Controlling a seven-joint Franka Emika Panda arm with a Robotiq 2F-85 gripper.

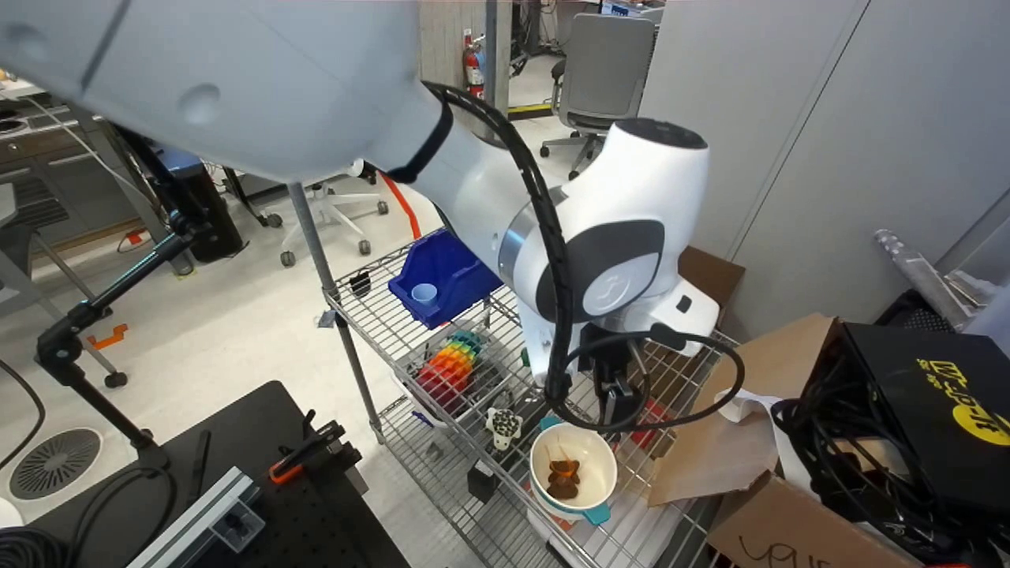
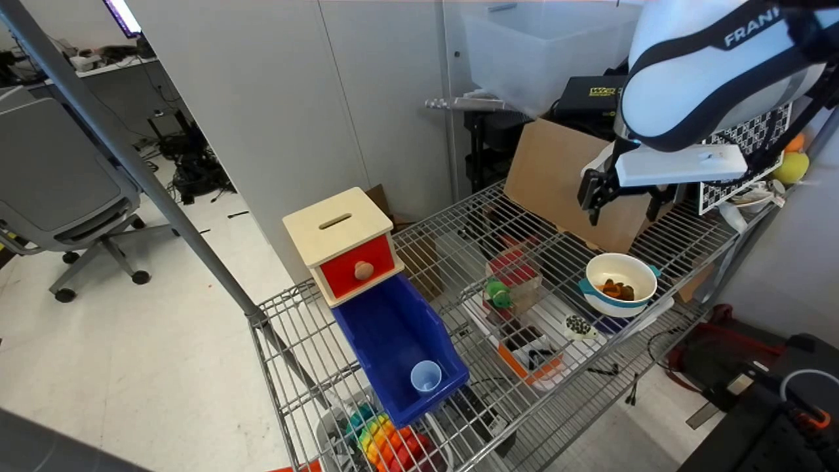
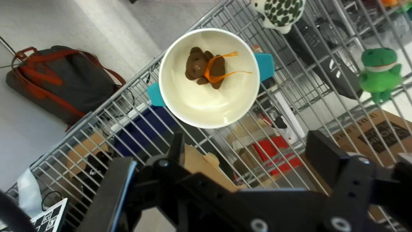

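Observation:
A brown teddy bear (image 3: 199, 63) with an orange ribbon lies inside a cream pot (image 3: 208, 104) with teal handles, on the wire shelf. My gripper is open above the shelf, its two fingers wide apart and nothing held between them. Exterior view 2 places the gripper (image 2: 623, 214) above the cream pot (image 2: 633, 271) and toward its back, clear of it. In exterior view 1 the gripper (image 1: 615, 402) hangs behind the pot (image 1: 592, 478), with the arm and cable hiding part of the shelf.
Close to the pot sits a spotted white toy (image 3: 284, 11); a green frog toy (image 3: 380, 73) is farther along. A blue bin (image 2: 393, 346) holding a light-blue cup (image 2: 425, 377) stands before a wooden box (image 2: 338, 228) with a red drawer. An opened cardboard flap (image 2: 562, 181) rises behind the gripper.

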